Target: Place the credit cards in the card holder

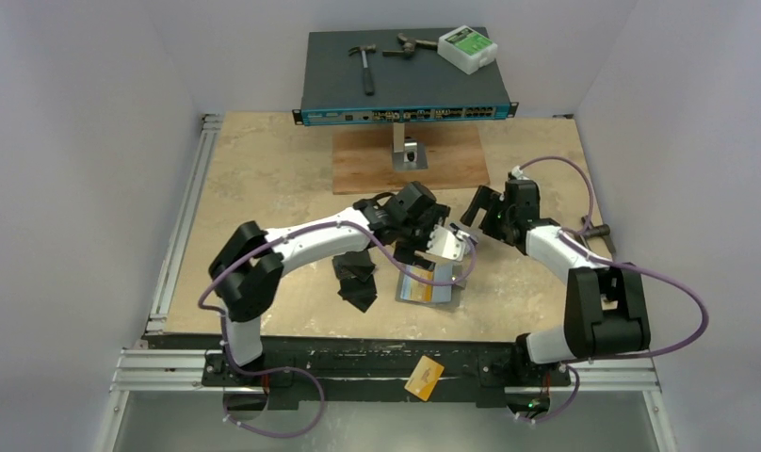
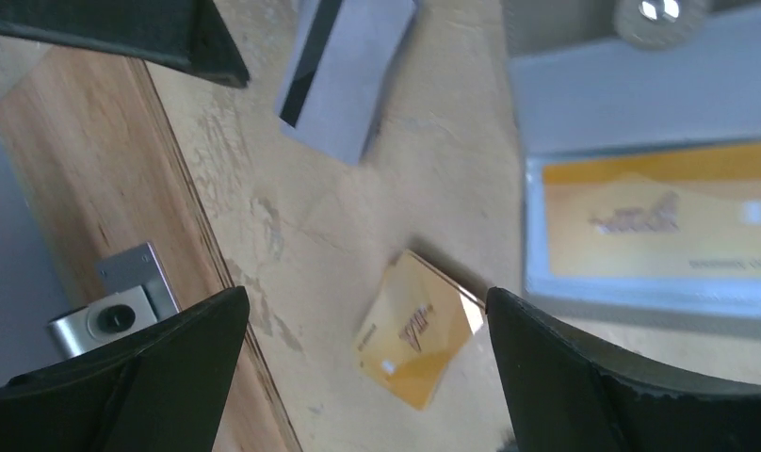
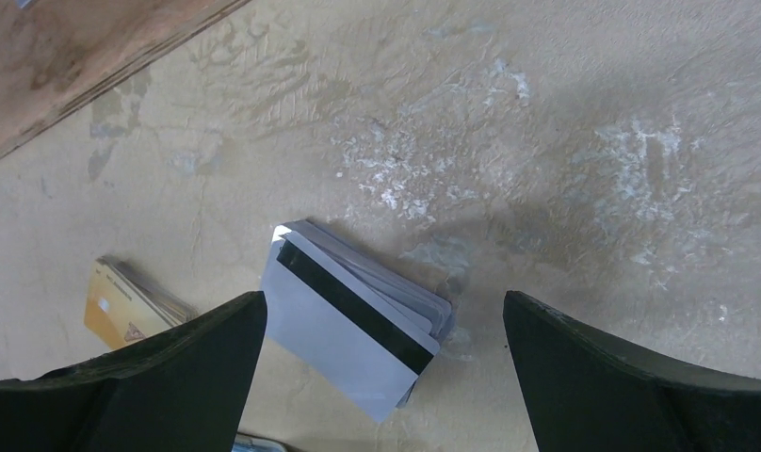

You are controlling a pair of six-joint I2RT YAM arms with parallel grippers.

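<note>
My left gripper is open over the middle of the table; below it, in the left wrist view, lie a stack of yellow cards and a stack of silver cards with a black stripe. The card holder, with a yellow card in it, lies to one side. My right gripper is open at the right, its fingers either side above the silver stack in the right wrist view, holding nothing. Black pieces lie left of the holder, and another yellow card sits at the front edge.
A wooden board with a metal stand is at the back, under a rack unit carrying hammers and a white box. A tool lies at the right edge. The table's left part is clear.
</note>
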